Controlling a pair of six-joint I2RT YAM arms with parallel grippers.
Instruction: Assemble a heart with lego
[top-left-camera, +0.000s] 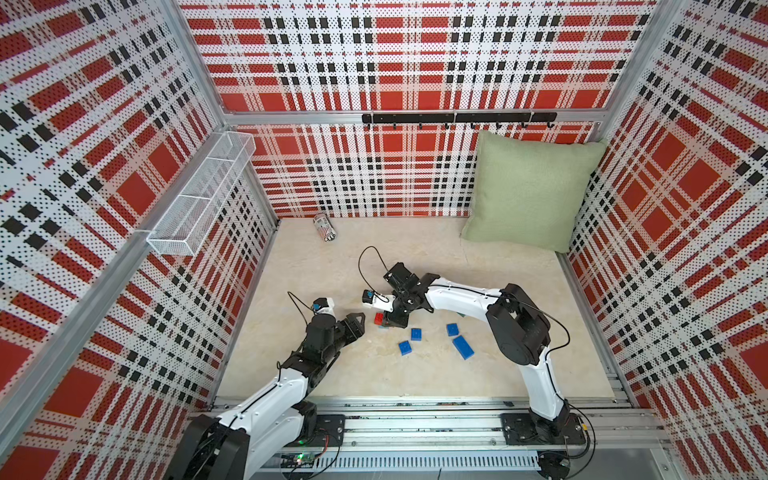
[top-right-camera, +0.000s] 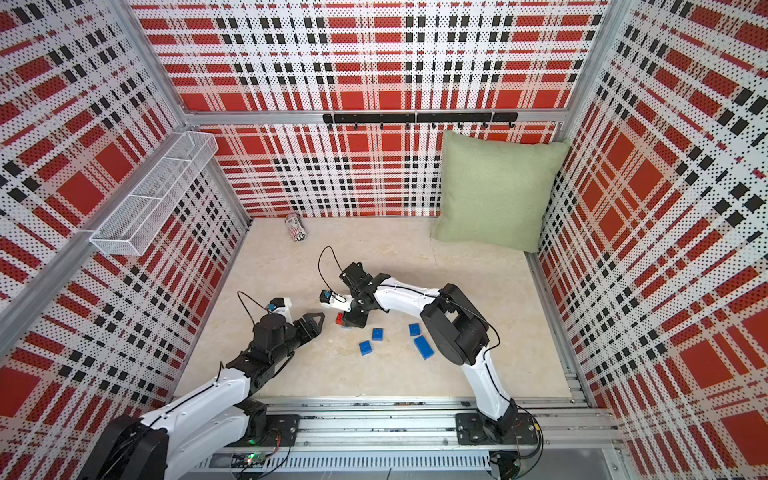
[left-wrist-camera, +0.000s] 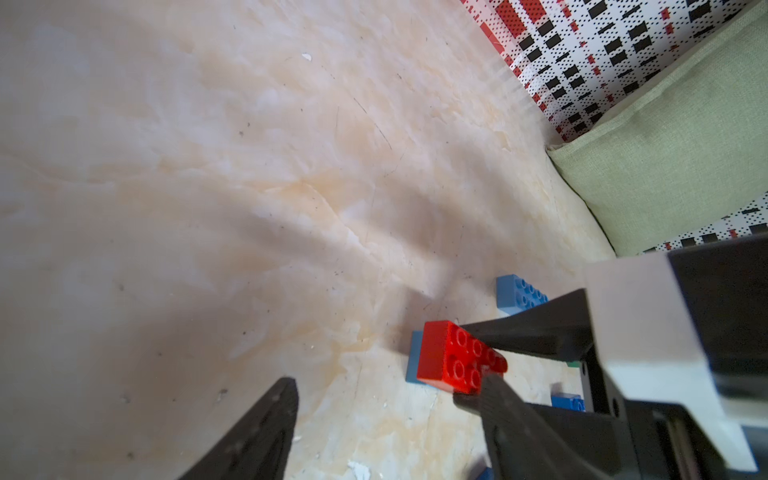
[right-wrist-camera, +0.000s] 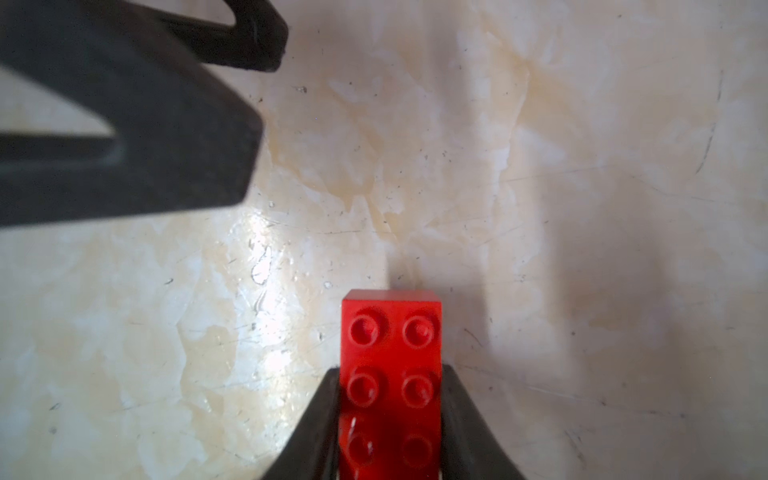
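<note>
A red brick with studs up is clamped in my right gripper (top-left-camera: 384, 320), raised a little off the table in the left wrist view (left-wrist-camera: 448, 356). A blue piece (left-wrist-camera: 414, 356) shows partly behind it there. My left gripper (top-left-camera: 356, 324) is just left of the red brick, its dark fingers apart with nothing between them. Separate blue bricks lie to the right on the table, among them a small one (top-left-camera: 405, 347), another small one (top-left-camera: 416, 334), one farther right (top-left-camera: 452, 329) and a long one (top-left-camera: 462, 347).
A can (top-left-camera: 325, 227) lies at the back left, and a green pillow (top-left-camera: 528, 192) leans at the back right. A white wire basket (top-left-camera: 177, 244) hangs on the left wall. The back middle of the table (top-left-camera: 400, 232) is clear.
</note>
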